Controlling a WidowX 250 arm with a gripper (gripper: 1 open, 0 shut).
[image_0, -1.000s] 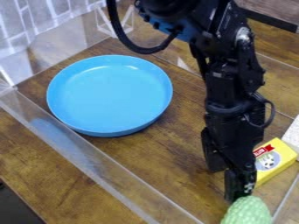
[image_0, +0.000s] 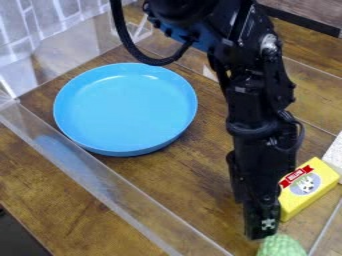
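Note:
My black gripper (image_0: 261, 206) reaches down at the right of the view, open, its fingertips low over the wood beside a yellow box (image_0: 307, 185) with a red label. A green textured object (image_0: 281, 247) lies just below the fingertips, cut off by the bottom edge. Whether the fingertips touch either thing I cannot tell.
A blue plate (image_0: 124, 110) rests on the left of the wooden surface (image_0: 147, 200). Clear plastic walls run along the left. A white item (image_0: 333, 145) sits at the right edge. Bare wood lies below the plate.
The gripper has shifted slightly, and less of the green object shows at the bottom edge. The plate and yellow box look unmoved.

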